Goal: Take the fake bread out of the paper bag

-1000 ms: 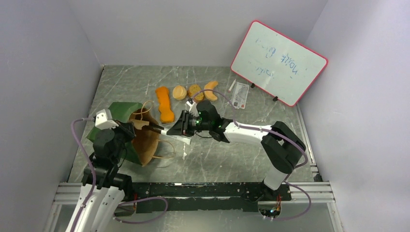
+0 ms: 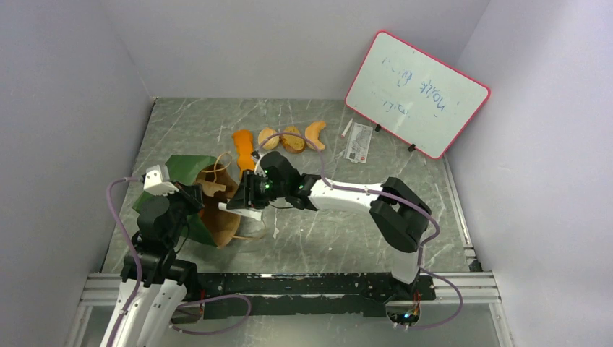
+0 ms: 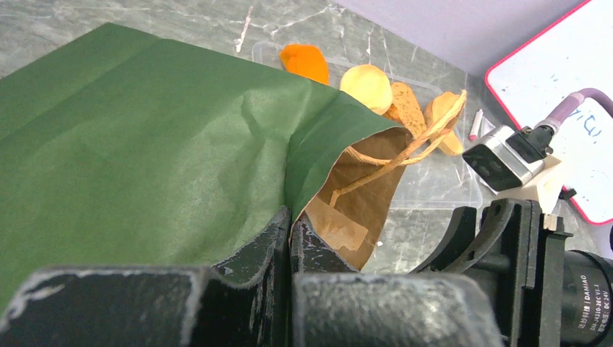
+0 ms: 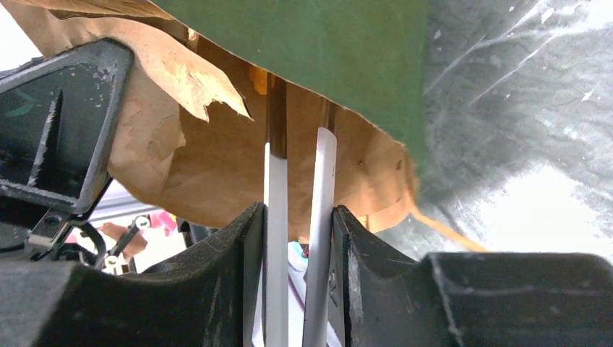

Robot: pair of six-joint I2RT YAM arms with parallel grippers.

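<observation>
A green paper bag with brown lining [image 2: 217,220] lies on its side at the left of the table. My left gripper is shut on its edge. My right gripper reaches into the bag's mouth from the right, holding white-handled tongs part open, their tips hidden in shadow under the green flap. A small orange piece [image 4: 257,78] shows deep inside the bag beside the tongs' tips; whether it is held cannot be told.
Several bread pieces [image 2: 292,143] sit in a clear tray at the back, beside an orange one [image 2: 243,148]. A whiteboard [image 2: 417,90], marker and small case stand at back right. The front right of the table is clear.
My right gripper has moved left, deeper into the bag's mouth. The left gripper stays at the bag's edge.
</observation>
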